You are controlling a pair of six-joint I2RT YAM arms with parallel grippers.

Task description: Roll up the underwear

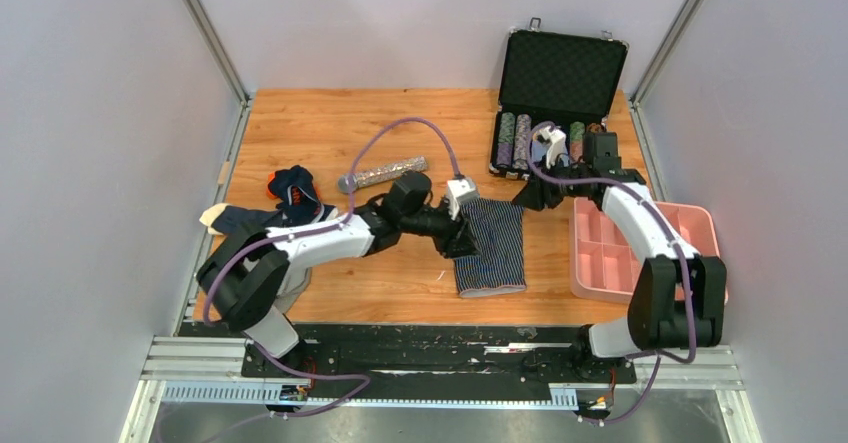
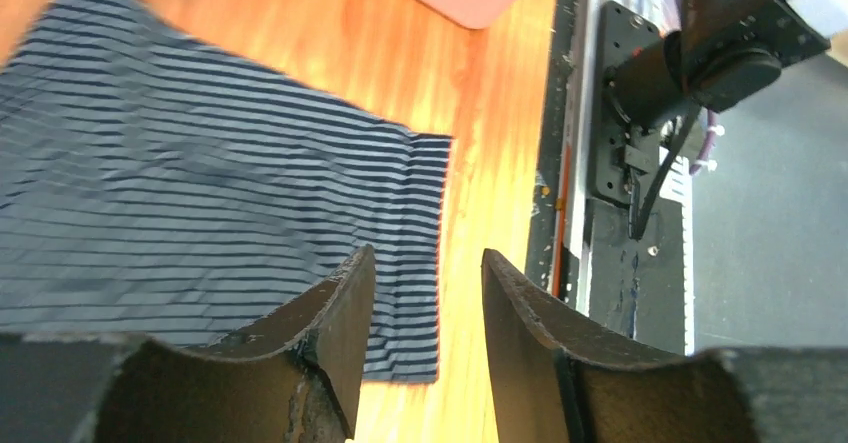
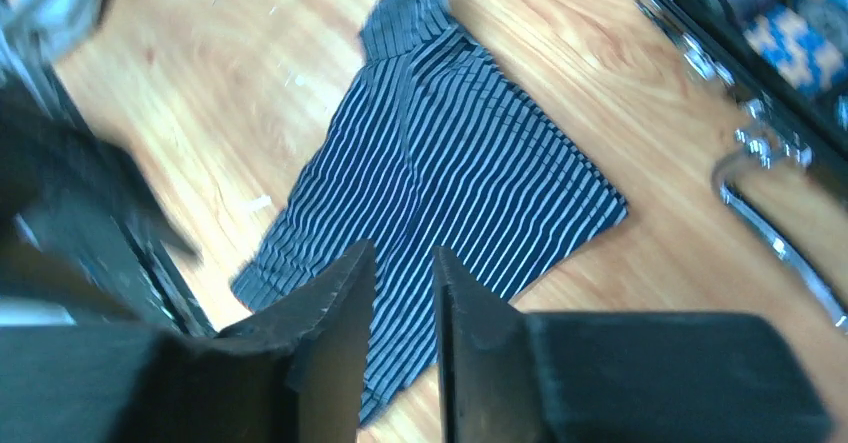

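The navy-and-white striped cloth (image 1: 497,248) lies fairly flat on the wooden table, wrinkled, with a doubled edge in the left wrist view (image 2: 230,213). My left gripper is above its left part, fingers apart with nothing between them. My right gripper hangs over the cloth near its upper right corner in the top view, fingers part open, nothing visible held. The whole cloth (image 3: 440,163) shows beneath it in the right wrist view.
A pink divided bin (image 1: 645,288) sits right of the cloth. An open black case (image 1: 560,68) stands at the back right, a glittery tube (image 1: 385,173) to its left. Dark and grey garments (image 1: 245,218) lie at the left. The back middle is clear.
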